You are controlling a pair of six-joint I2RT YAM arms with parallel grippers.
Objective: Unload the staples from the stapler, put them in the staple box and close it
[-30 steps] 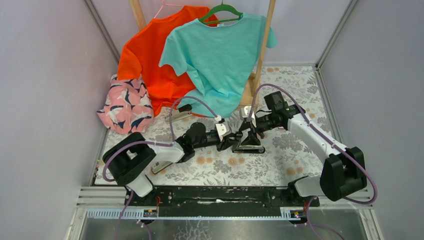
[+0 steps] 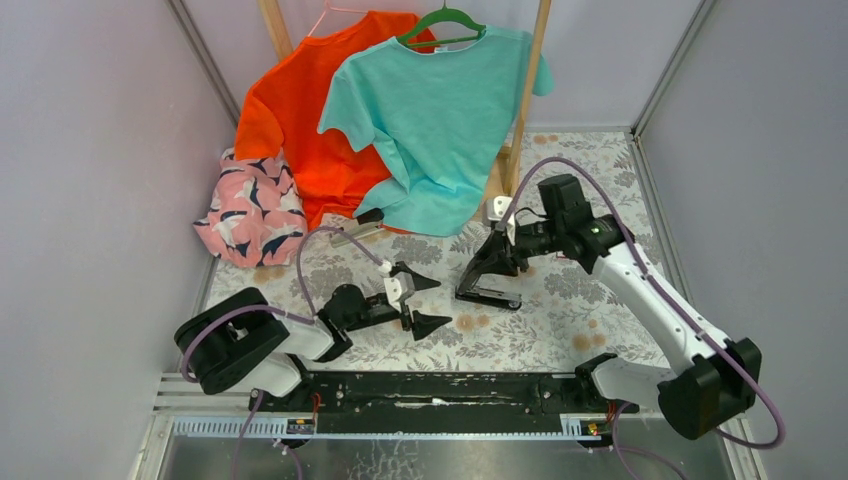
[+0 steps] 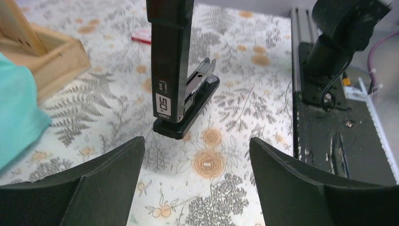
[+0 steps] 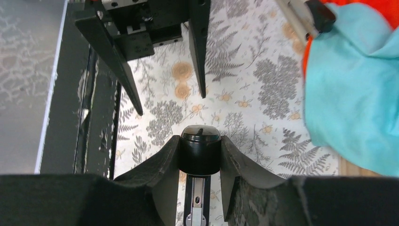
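A black stapler (image 2: 488,298) is on the floral mat, its upper arm (image 3: 168,70) raised nearly upright. My right gripper (image 2: 484,260) is shut on that arm's end (image 4: 200,153), with the metal channel visible below. My left gripper (image 2: 424,305) stands open to the left of the stapler, nothing between its fingers; in the left wrist view the stapler stands beyond its fingertips.
A second, beige stapler (image 2: 352,233) lies by the hanging orange (image 2: 300,120) and teal (image 2: 420,130) shirts. A pink patterned cloth (image 2: 250,215) is at back left, a wooden frame (image 3: 61,61) behind. The mat's front middle is clear.
My left gripper has pulled away from the stapler toward the lower left and opened. My right gripper now holds the raised arm, and the stapler has shifted slightly left.
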